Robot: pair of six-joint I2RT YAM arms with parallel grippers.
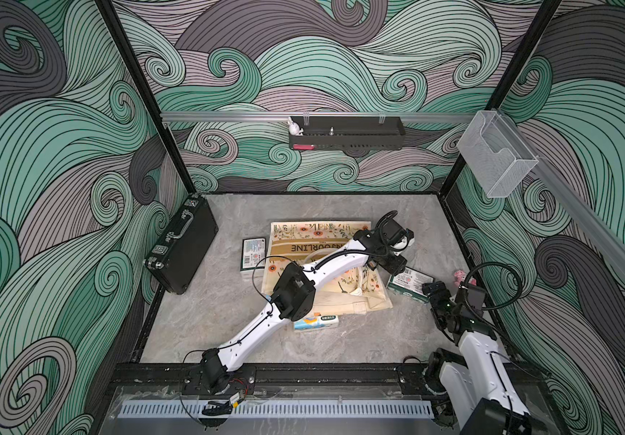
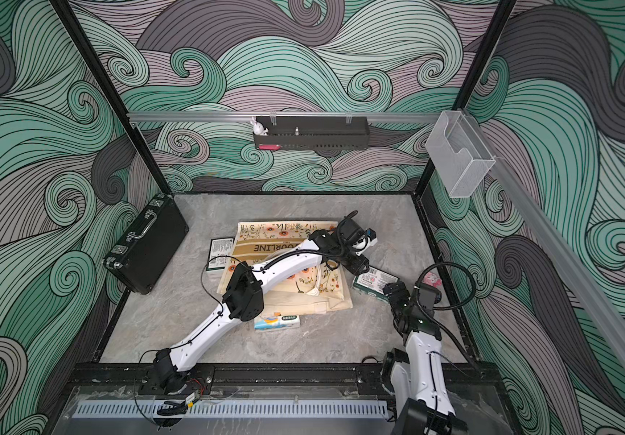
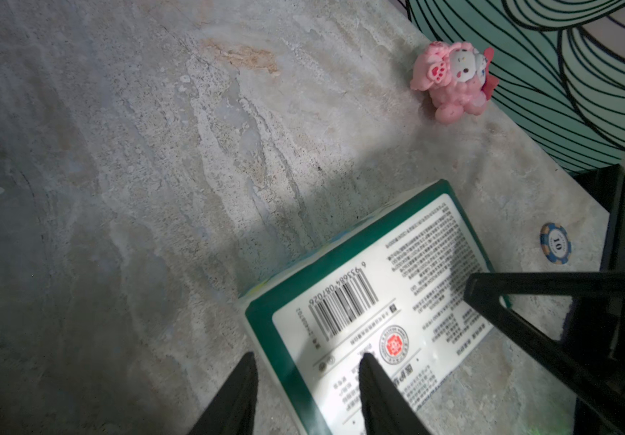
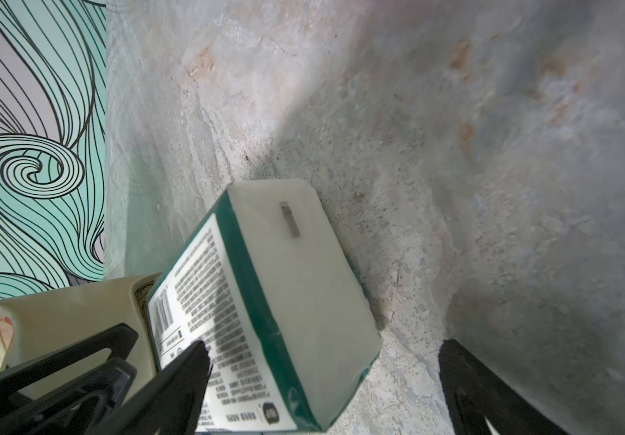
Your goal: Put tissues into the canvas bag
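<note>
A white-and-green tissue pack (image 1: 411, 281) lies right of the flattened canvas bag (image 1: 290, 230). My left gripper is over it, fingers apart with the pack below. My right gripper stands open at the pack's right end, a finger on either side in the right wrist view; contact is unclear. Another white-labelled pack (image 1: 253, 252) lies left of the bag, and a blue-and-white pack (image 1: 316, 322) lies at the bag's near edge. The left arm covers part of the bag.
A black case (image 1: 181, 243) stands at the left. A pink figurine (image 3: 453, 79) and a poker chip (image 3: 554, 243) lie near the right edge. A black shelf (image 1: 345, 134) and a mesh basket (image 1: 493, 156) hang on rails. The back of the table is clear.
</note>
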